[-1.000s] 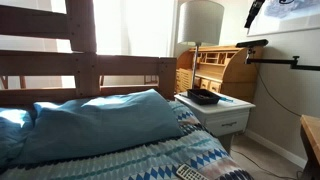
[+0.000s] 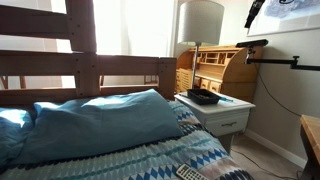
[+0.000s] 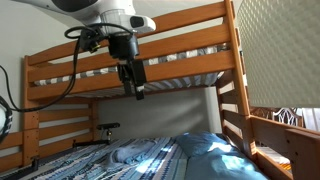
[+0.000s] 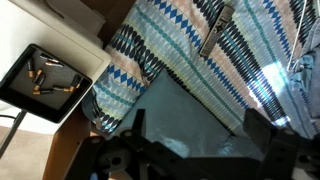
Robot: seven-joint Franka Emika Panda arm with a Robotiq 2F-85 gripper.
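My gripper is open high above the bed, its dark fingers far apart and nothing held between them. In exterior view 2 the gripper (image 3: 132, 83) points downward in front of the bunk bed. A grey remote (image 2: 190, 173) lies on the striped blanket (image 2: 150, 160); from the wrist the same remote (image 4: 216, 30) appears near the top. Left in the wrist view, a black tray (image 4: 68, 102) holds several small, dark and orange-brown items on the white nightstand (image 4: 83, 48). A blue pillow (image 2: 105, 118) rests at the headboard.
A white-shaded lamp (image 2: 199, 22) and a wooden roll-top desk (image 2: 232, 70) stand behind the nightstand. The bunk's upper rail (image 3: 190, 42) crosses behind the arm. Open air separates the gripper from the bed.
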